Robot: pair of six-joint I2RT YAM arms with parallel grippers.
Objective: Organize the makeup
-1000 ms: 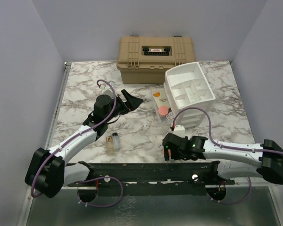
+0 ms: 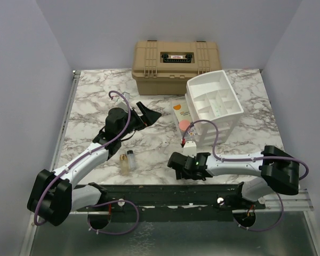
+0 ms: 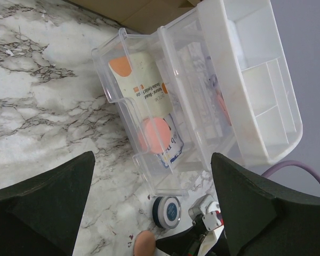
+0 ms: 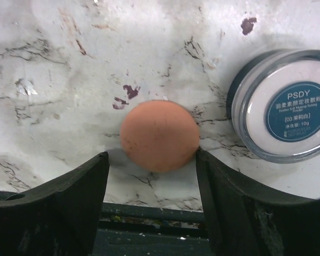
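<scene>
A peach round pad (image 4: 159, 134) lies on the marble near the front edge, between the fingertips of my right gripper, which is part open around it. A PSDY powder jar (image 4: 281, 105) sits to its right. My left gripper (image 2: 150, 117) is open and empty over the table, left of the white organizer (image 2: 214, 93). In the left wrist view, the organizer's clear drawer (image 3: 129, 114) is pulled out, holding cream packets and a pink round item (image 3: 156, 134).
A tan case (image 2: 176, 80) stands at the back. Two small bottles (image 2: 124, 164) (image 2: 131, 160) lie at the front left. The left and middle marble is mostly clear.
My right arm has moved left along the front edge, its gripper shifting leftward. The left arm looks still.
</scene>
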